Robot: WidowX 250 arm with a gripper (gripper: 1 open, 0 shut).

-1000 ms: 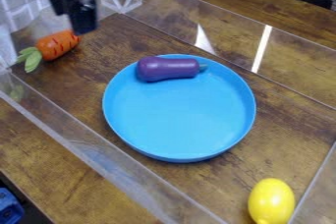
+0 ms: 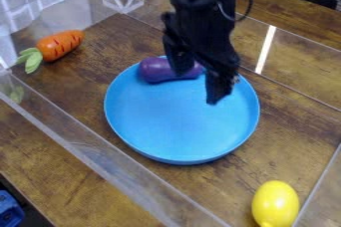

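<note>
My dark gripper (image 2: 200, 69) is open and hangs over the back part of a blue plate (image 2: 173, 131). A purple eggplant (image 2: 158, 70) lies on that plate at its back left, partly hidden behind the gripper. An orange carrot (image 2: 59, 45) with green leaves lies at the left. A yellow lemon (image 2: 274, 204) lies at the front right, off the plate.
The items stand on a wooden surface (image 2: 74, 151) with clear plastic walls along the left and front. A small blue object (image 2: 7, 209) shows at the bottom left corner. The wood between carrot and plate is clear.
The gripper has moved from the upper left, near the carrot, rightward and down to over the plate and eggplant. The plate, carrot and lemon have not moved.
</note>
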